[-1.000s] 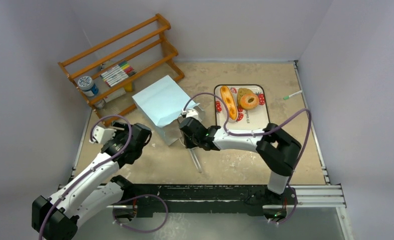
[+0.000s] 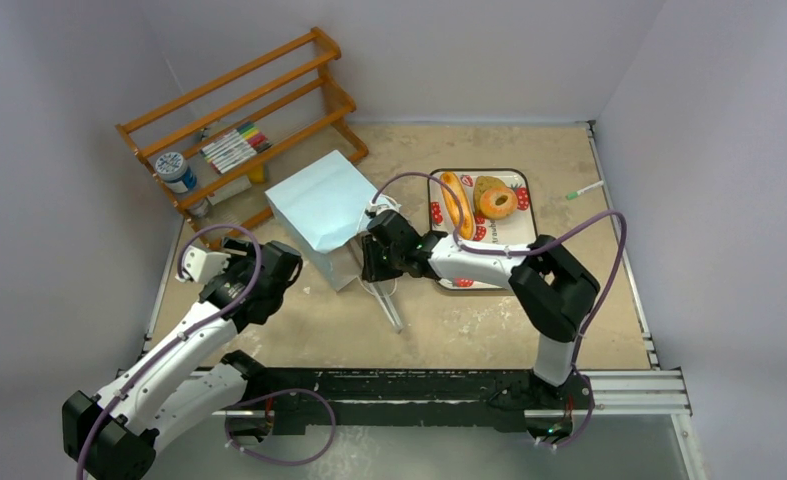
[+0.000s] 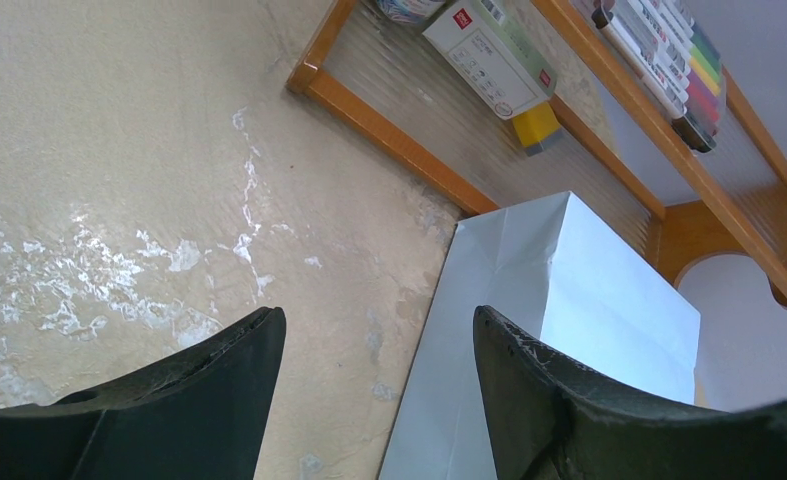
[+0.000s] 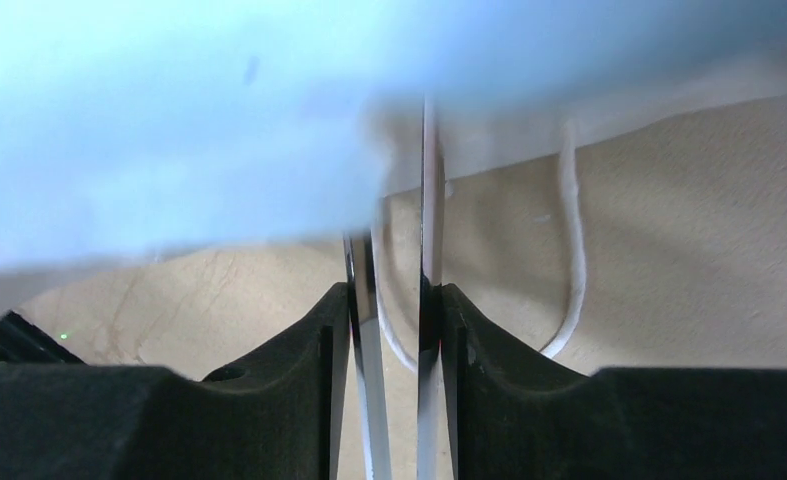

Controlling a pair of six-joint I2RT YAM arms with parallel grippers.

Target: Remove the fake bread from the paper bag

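Observation:
The pale blue paper bag [image 2: 319,200] lies on its side, its mouth facing the lower right, and its inside is hidden. Silver tongs [image 2: 385,308] reach toward that mouth. My right gripper is shut on the tongs, one arm of them against each finger, with a gap between the two arms. The bag's near flap [image 4: 219,130] blurs over the tongs' far ends, so whether they pinch anything cannot be seen. Left of the bag, my left gripper stands open and empty, one finger overlapping the bag's side in its view. Bread pieces [image 2: 497,203] sit on the tray.
A strawberry-patterned tray [image 2: 514,235] stands right of the bag, partly under my right arm. Behind the bag is a wooden rack [image 2: 234,105] with markers and a jar [image 2: 175,172]. A green-tipped marker [image 2: 584,190] lies far right. White string handles [image 4: 572,240] loop near the tongs.
Over the last second my right gripper has shifted and turned slightly at the bag's mouth, its forearm swinging away and back. The left arm has risen slightly, while the bag and tray's bread stay put.

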